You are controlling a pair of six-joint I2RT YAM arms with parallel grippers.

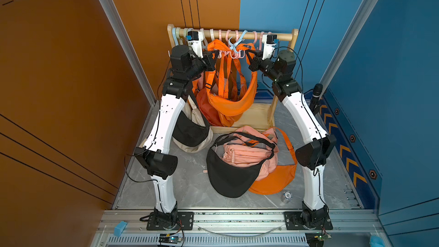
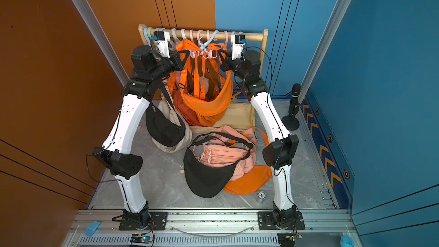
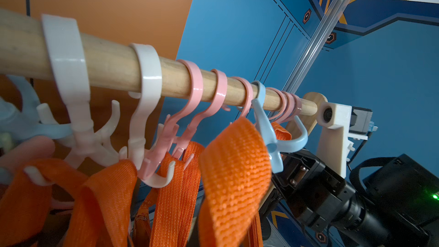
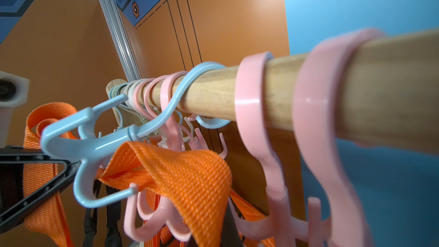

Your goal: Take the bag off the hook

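An orange bag [image 1: 231, 106] [image 2: 205, 106] hangs by its straps from the rail. Its orange strap [image 3: 235, 178] [image 4: 187, 178] is by a light blue hook [image 3: 272, 148] [image 4: 93, 148], which is tilted out from the rail [image 1: 283, 35]. My left gripper [image 1: 215, 55] [image 2: 186, 55] is at the strap's left side, my right gripper [image 1: 248, 55] [image 2: 221, 55] at its right side, both raised to hook height. The strap fills the near view of each wrist camera, hiding the fingertips there; whether either grips it firmly is unclear.
Pink and white hooks line the rail. Beige-black bags [image 1: 189, 128] hang at left; black, pink and orange bags [image 1: 233, 178] lie on the floor in front. A microphone stand [image 2: 292, 114] stands at the right.
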